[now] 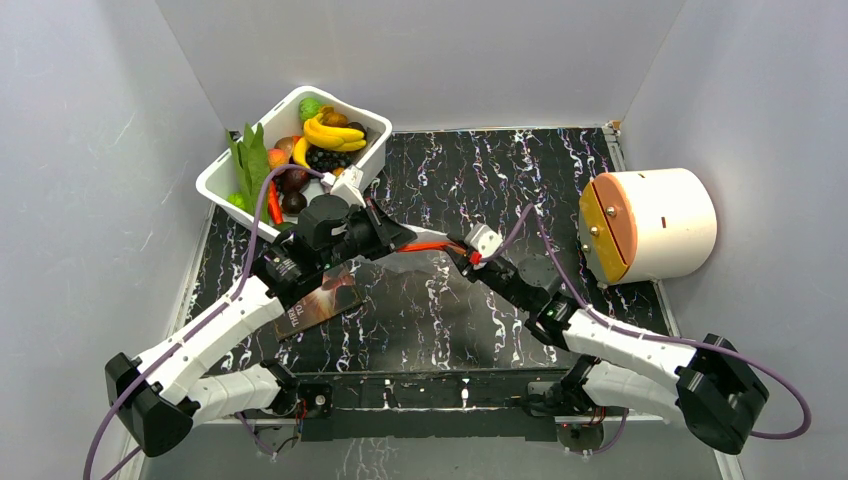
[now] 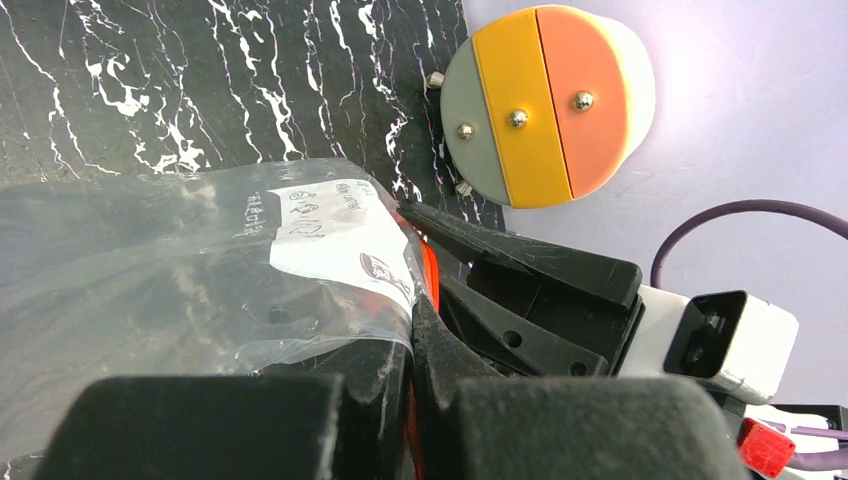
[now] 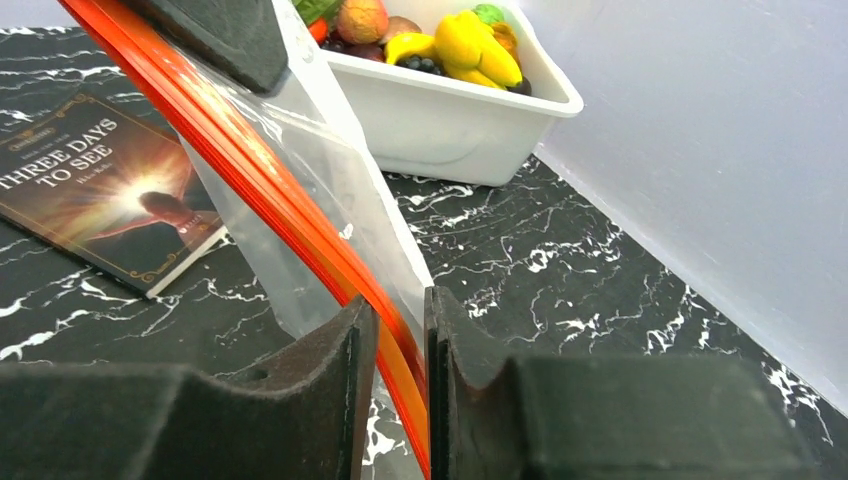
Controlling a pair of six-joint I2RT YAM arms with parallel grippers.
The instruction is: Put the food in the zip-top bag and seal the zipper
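A clear zip top bag [image 2: 170, 270] with a white label [image 2: 325, 240] and an orange zipper strip [image 3: 280, 210] hangs between my two arms. In the top view the strip runs almost level from one gripper to the other. My left gripper [image 1: 408, 242] is shut on one end of the bag's top edge. At the other end, my right gripper [image 1: 460, 250] is part open, the strip passing between its fingers with a gap still visible. Bananas [image 1: 335, 136] and other food lie in a white bin [image 1: 212, 185]. No food shows inside the bag.
A book [image 3: 100, 190] lies flat on the marbled table below the left arm. On the right side stands a white drum-shaped box [image 1: 675, 225] with coloured front panels. Bare tabletop [image 1: 500, 180] lies between bin and box.
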